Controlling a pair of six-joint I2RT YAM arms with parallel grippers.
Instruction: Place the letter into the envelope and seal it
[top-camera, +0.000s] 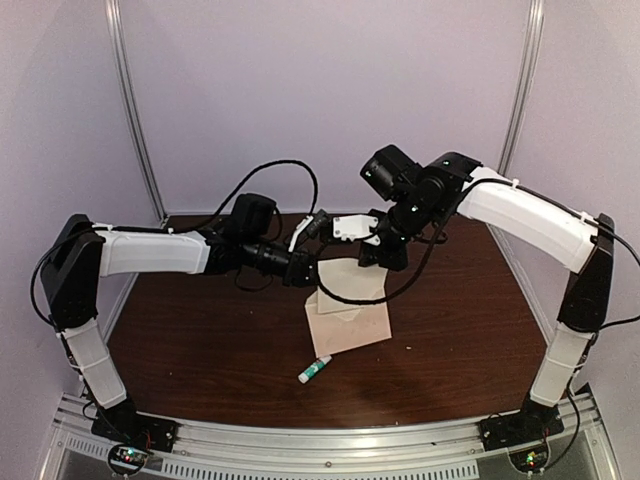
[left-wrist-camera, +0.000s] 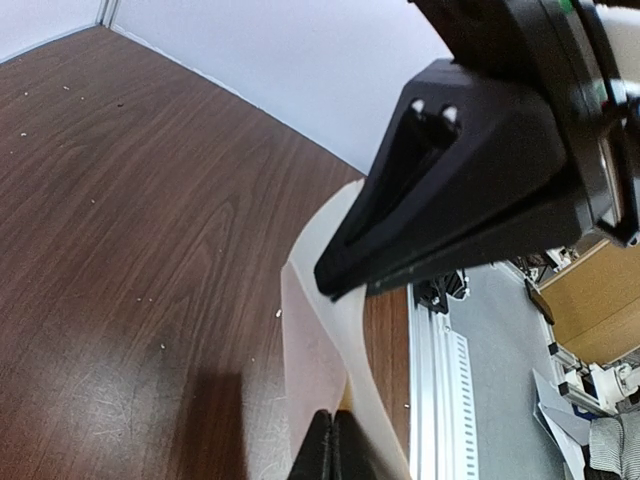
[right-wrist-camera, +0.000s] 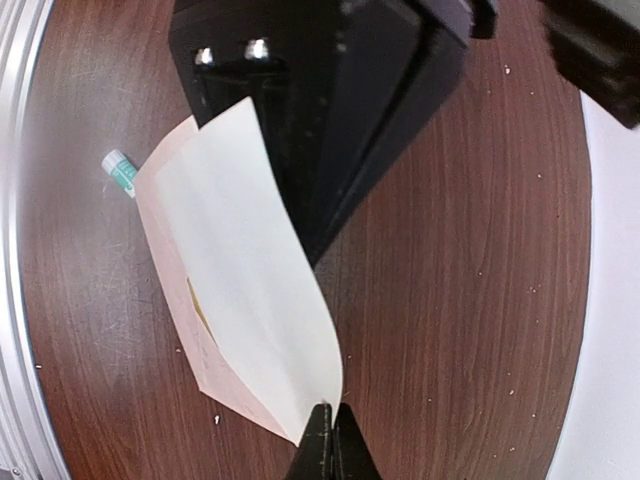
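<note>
In the top view a cream sheet (top-camera: 345, 280) lies over a pinkish envelope (top-camera: 350, 335) at the table's middle, between both grippers. My left gripper is shut on the paper, which rises upright from its fingertips in the left wrist view. My right gripper is shut on the lower corner of the white sheet (right-wrist-camera: 250, 260); behind that sheet shows the pink envelope (right-wrist-camera: 170, 270), with a thin yellowish strip at the sheet's edge. The other arm's black body fills the upper part of each wrist view.
A glue stick (top-camera: 314, 369) lies on the wooden table (top-camera: 200, 350) in front of the envelope. The table is bare to the left and right. Pale walls stand at the back and sides.
</note>
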